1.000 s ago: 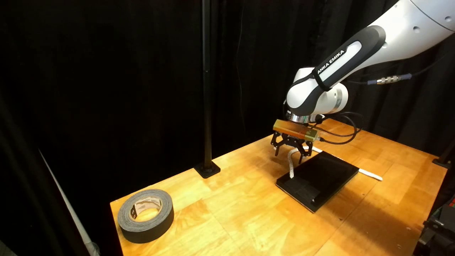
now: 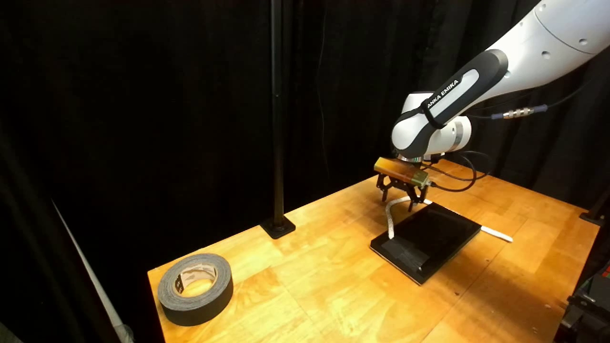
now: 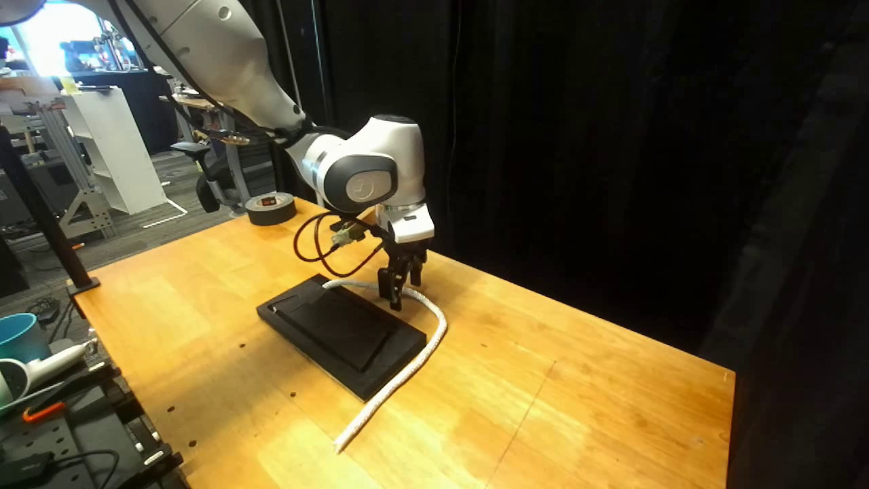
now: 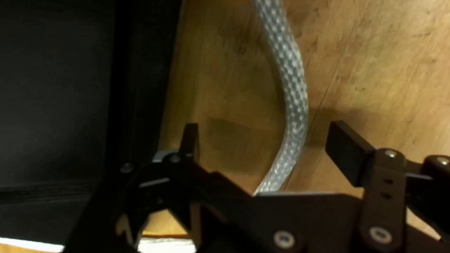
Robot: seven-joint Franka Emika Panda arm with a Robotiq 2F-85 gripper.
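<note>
A white braided rope [image 3: 429,346] curves around one end of a black rectangular board [image 3: 346,330] on the wooden table. One rope end rests over the board; the other lies on the wood. In the wrist view the rope [image 4: 294,84] passes through the gap of my gripper, which is open. Neither finger touches the rope there, and the dark edge of the board [image 4: 143,63] is left of it. Seen from exterior view 1, my gripper [image 2: 397,200] hangs low beside the board's far edge, over the rope [image 2: 390,220].
A roll of dark tape [image 2: 195,288] sits at the table's left corner in exterior view 1. A black post [image 2: 278,226] stands at the table's back edge. Bare wood [image 2: 320,274] stretches between tape and board.
My gripper has shifted a little to the right in exterior view 1, along the rope. It stays open. The rope, board and tape look unmoved.
</note>
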